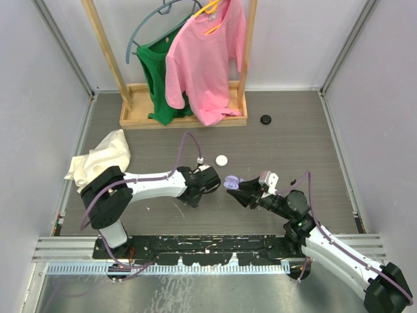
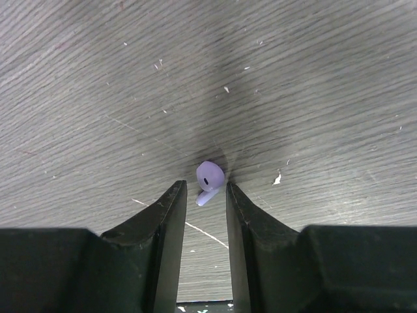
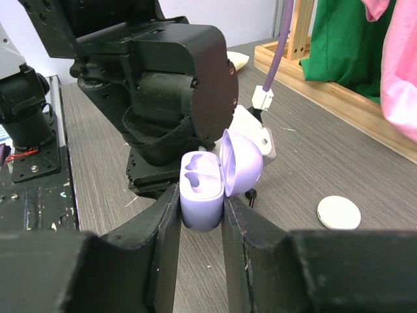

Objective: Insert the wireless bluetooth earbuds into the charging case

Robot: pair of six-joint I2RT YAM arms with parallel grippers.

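A lilac earbud (image 2: 210, 175) lies on the grey table in the left wrist view, just beyond the fingertips of my left gripper, which is part open with nothing clearly held. My right gripper is shut on the lilac charging case (image 3: 201, 205), held upright with its lid open and empty-looking wells visible. The case (image 1: 232, 182) also shows in the top view, right of the left gripper.
A white round lid (image 1: 221, 160) and a black disc (image 1: 266, 119) lie on the table. A cream cloth (image 1: 104, 156) is at the left. A wooden clothes rack (image 1: 133, 114) with hanging shirts stands at the back.
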